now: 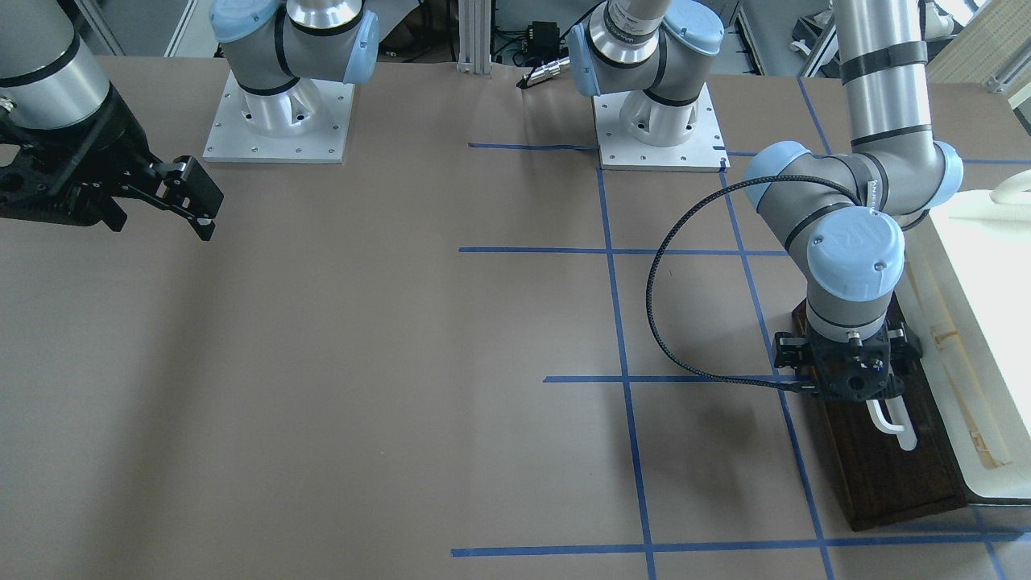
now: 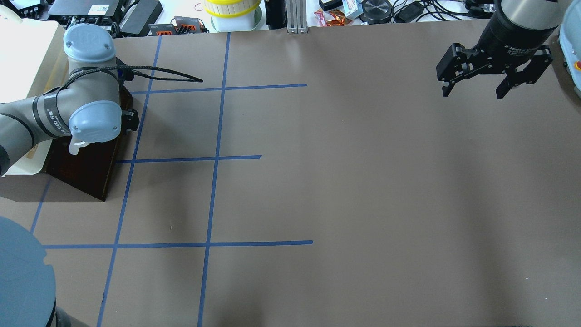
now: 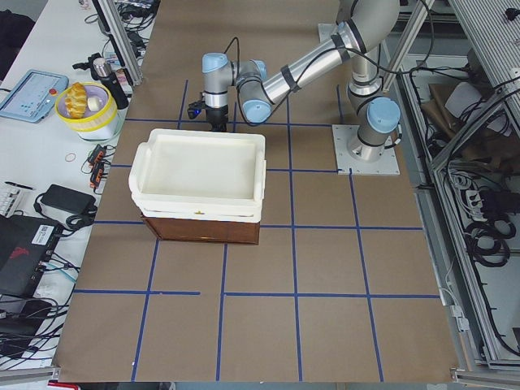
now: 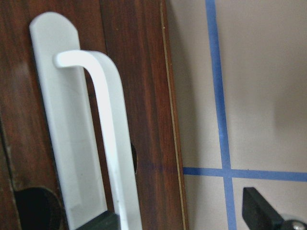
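A white handle [image 4: 111, 124] on a dark wooden box [image 1: 860, 474] fills the left of the wrist view. My gripper [image 1: 846, 372] is lowered over the box's near side, directly above the handle. In the wrist view one dark fingertip [image 4: 259, 213] is at the lower right and another dark piece overlaps the handle's lower part at bottom centre, so the fingers appear apart; whether they touch the handle is unclear. The box carries a cream tray [image 3: 197, 175] on top.
Blue tape lines [image 1: 628, 406] mark the tan table, which is clear left of the box. Other arms stand at the back, and another black gripper [image 2: 493, 71] is at the far side.
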